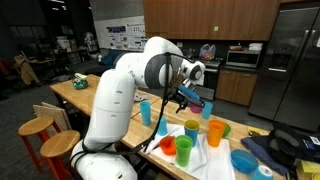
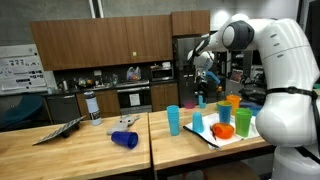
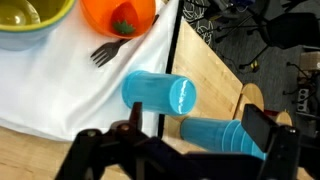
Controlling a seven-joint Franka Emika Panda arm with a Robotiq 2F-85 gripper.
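My gripper stands open, its dark fingers spread wide in the wrist view with nothing held between them. Below it, a light-blue cup is on the white cloth's edge. A second blue cup or stack of cups lies lower down, partly covered by the right finger. In exterior view 1 the gripper hangs above the table, apart from the blue cups on the near side.
An orange bowl holds a red strawberry, with a fork beside it. Green and orange cups stand on the cloth. A dark blue cup lies on its side on the left table, where there is free room.
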